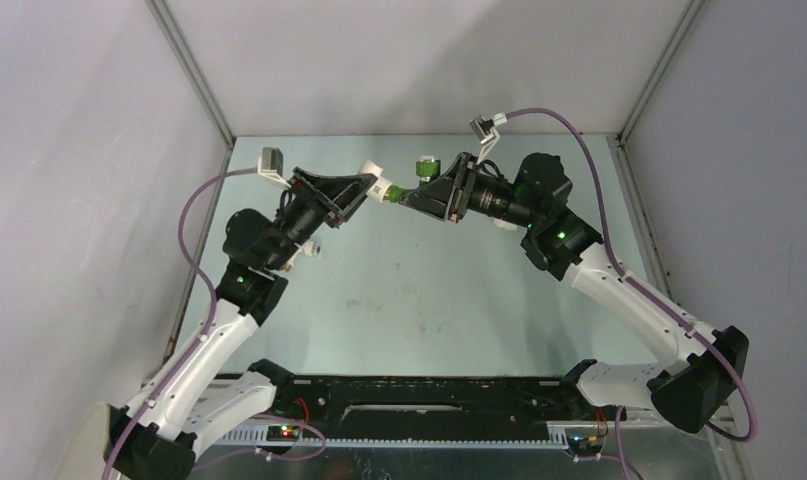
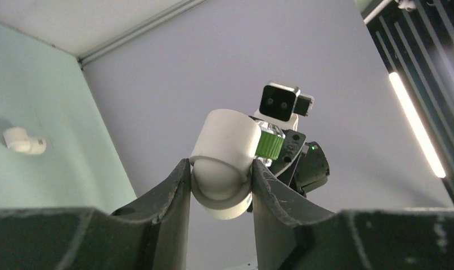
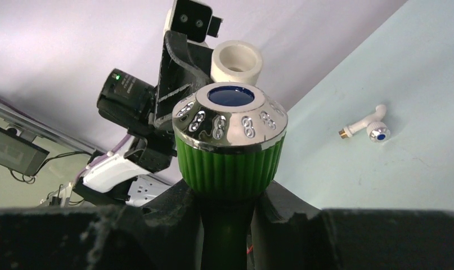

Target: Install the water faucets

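My left gripper is shut on a white pipe elbow [image 2: 227, 138]. The right gripper is shut on a green faucet, its chrome-topped knob with a blue cap [image 3: 230, 115] facing that wrist camera. Both pieces are held above the middle of the table; in the top view the elbow [image 1: 378, 186] meets the end of the green faucet body [image 1: 395, 194]. How far the two are joined cannot be told, as the fingers hide part of each. The green knob [image 1: 428, 168] stands beyond the right fingers.
On the table's left side lies a white faucet [image 3: 364, 124] with a brass thread and a blue-capped chrome knob. Another white fitting lies on the right side, mostly behind the right arm from above. The table's front middle is clear [image 1: 409, 310].
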